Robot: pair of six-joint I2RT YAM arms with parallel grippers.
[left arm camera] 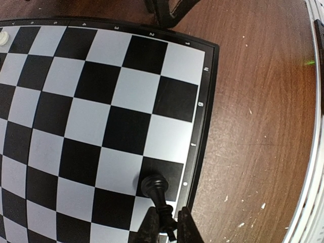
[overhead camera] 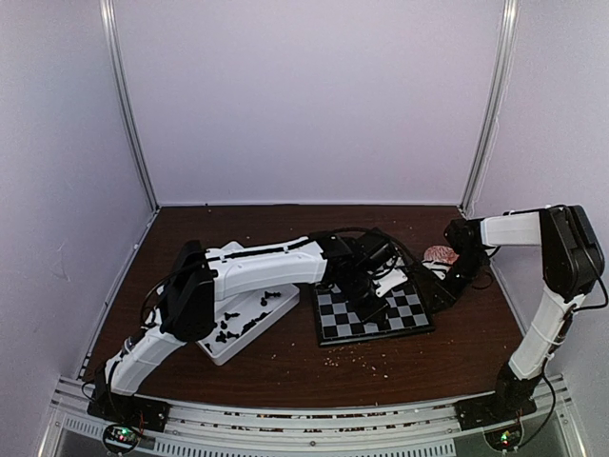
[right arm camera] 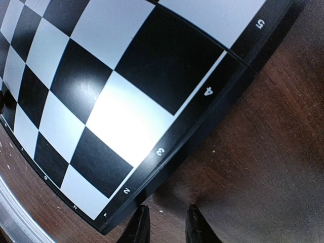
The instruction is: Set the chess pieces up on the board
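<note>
In the left wrist view, a black chess piece point(left arm camera: 155, 186) is tilted between the fingers of my left gripper, which is shut on it. The piece's round base is over a dark square at the middle of the chessboard's edge; whether it touches the board I cannot tell. From above, the left gripper covers part of the board point(overhead camera: 341, 331). My right gripper is part open and empty, just off the numbered edge of the board point(right arm camera: 144, 93). A white piece point(left arm camera: 3, 38) shows at the far left of the left wrist view.
Left of the board is a white tray point(overhead camera: 222, 354), partly under the left arm, with several black pieces point(overhead camera: 228, 335) lying in it. Behind the right gripper lies a pinkish round thing point(overhead camera: 440, 254). Small crumbs point(overhead camera: 357, 362) dot the otherwise clear table in front of the board.
</note>
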